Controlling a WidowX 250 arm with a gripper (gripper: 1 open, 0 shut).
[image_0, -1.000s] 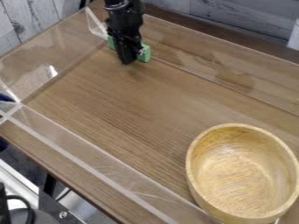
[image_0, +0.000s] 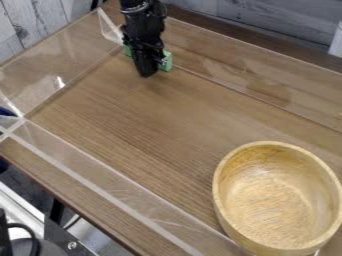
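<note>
The black robot gripper (image_0: 144, 62) hangs down from the top of the view, over the far part of the wooden table. A green object (image_0: 164, 61) lies right at its fingertips, partly hidden behind it. The gripper is too small and dark to tell whether it stands open or shut, or whether it holds the green object.
A large light wooden bowl (image_0: 274, 195) sits at the front right of the table (image_0: 174, 140). Clear plastic strips run along the left edge, with black cables at the lower left. The middle of the table is clear.
The gripper has shifted very slightly; the green object appears in about the same place.
</note>
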